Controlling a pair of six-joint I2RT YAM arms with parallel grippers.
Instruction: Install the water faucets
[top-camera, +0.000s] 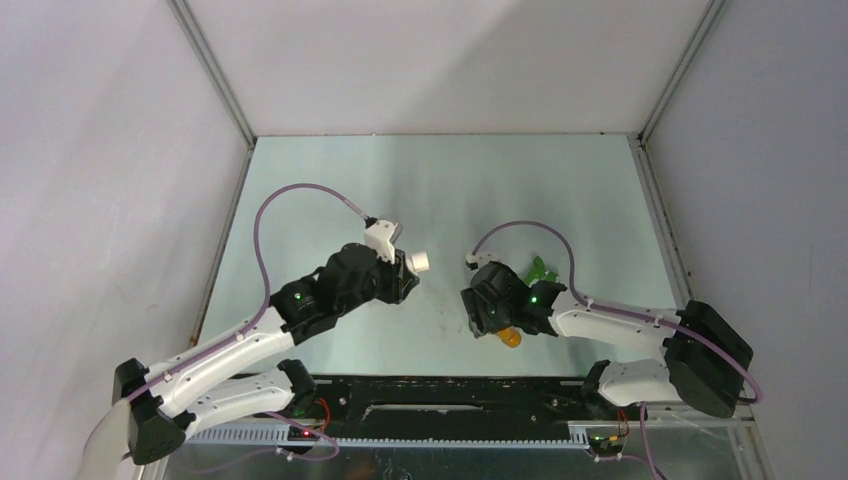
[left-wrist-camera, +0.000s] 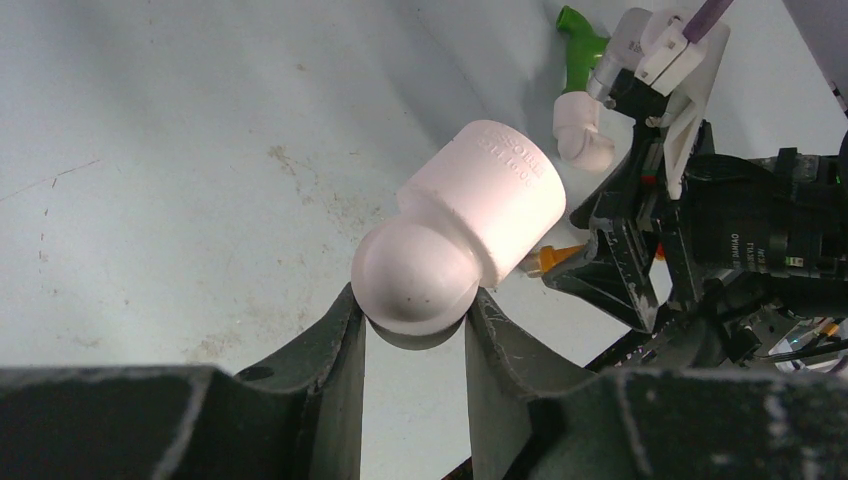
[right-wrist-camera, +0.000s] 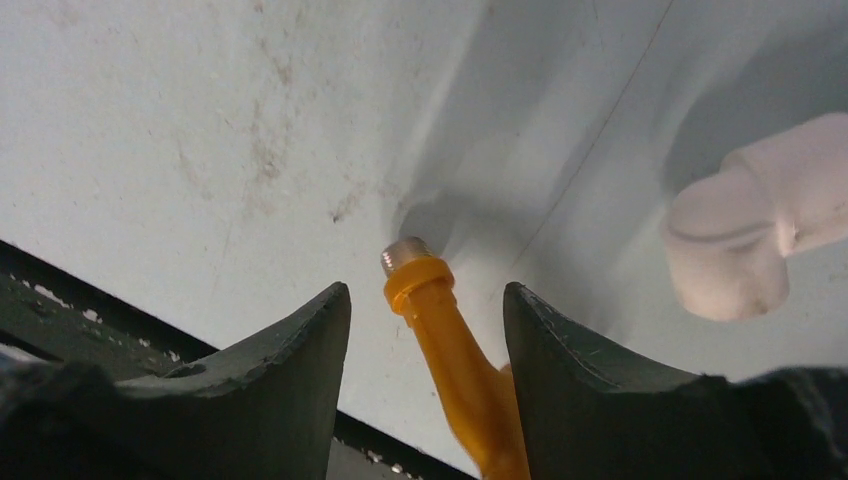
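Note:
My left gripper is shut on a white plastic elbow fitting (left-wrist-camera: 480, 195), held above the table toward the middle, as the top view also shows. My right gripper is open and low over an orange faucet piece (right-wrist-camera: 455, 370) with a metal tip, which lies between and beyond its fingers; whether it touches them cannot be told. A second white elbow (right-wrist-camera: 735, 250) lies on the table to the right, fitted on the end of a green faucet piece (left-wrist-camera: 578, 55), partly hidden by the right arm in the top view.
The pale table (top-camera: 330, 170) is clear at the back and left. Its front edge borders a dark rail (top-camera: 440, 390). Walls enclose the back and both sides. The two grippers are near each other over the centre.

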